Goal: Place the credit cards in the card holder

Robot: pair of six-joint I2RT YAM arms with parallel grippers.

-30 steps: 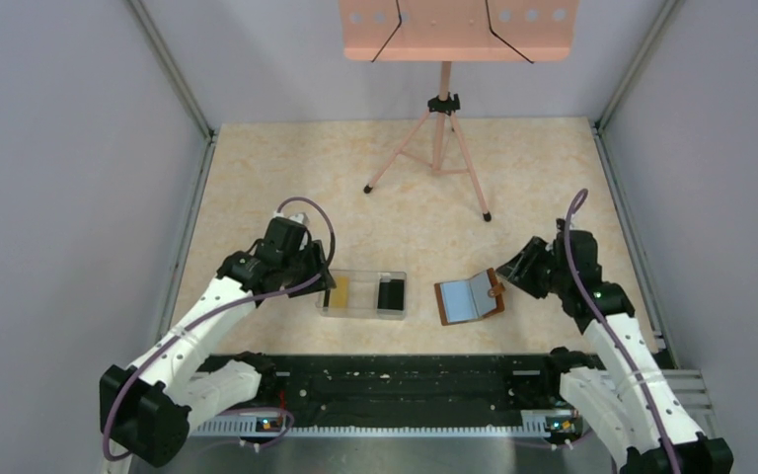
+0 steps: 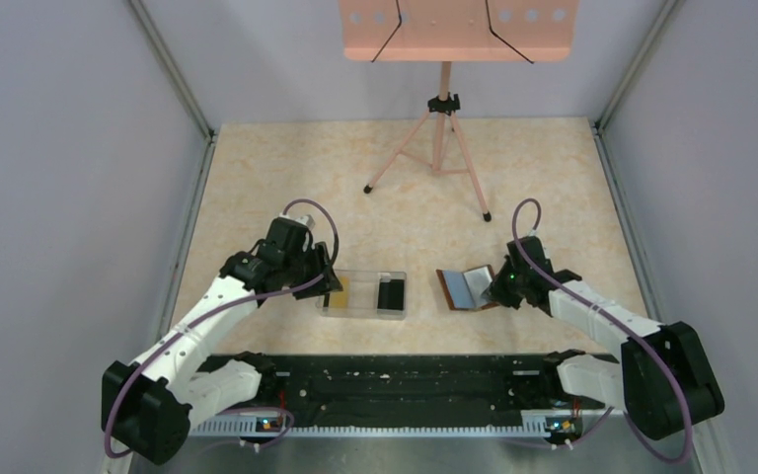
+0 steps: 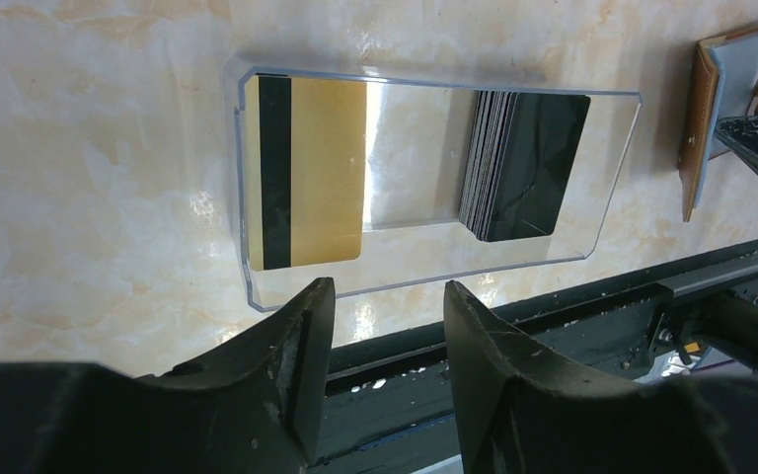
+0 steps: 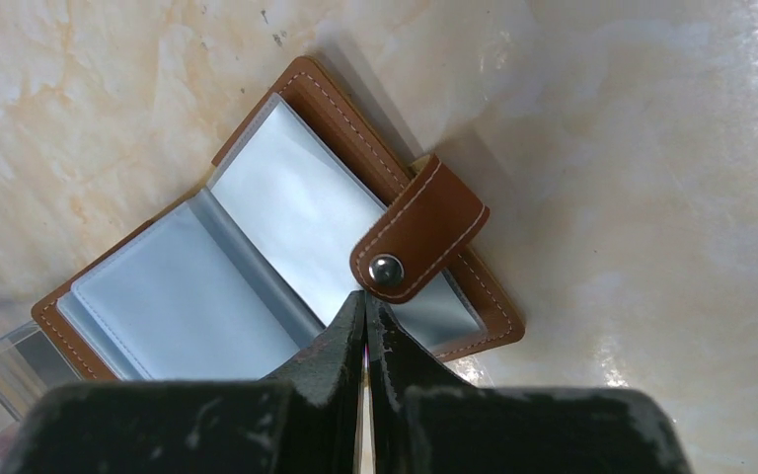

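Observation:
The brown card holder lies open on the table, its clear sleeves showing and its snap strap bent over one half. Right over that half my right gripper is shut, its tips beside the strap's snap; I see nothing between them. In the left wrist view, a clear box holds a gold card with a black stripe at one end and a stack of black cards towards the other. My left gripper is open and empty above the box's near edge.
A pink stand rises at the back of the table. Along the front edge runs a dark rail. The table between the stand and the box is clear.
My right gripper has come in from the right and closed over the card holder. The holder shifted slightly away from the front edge. My left arm is nearly still.

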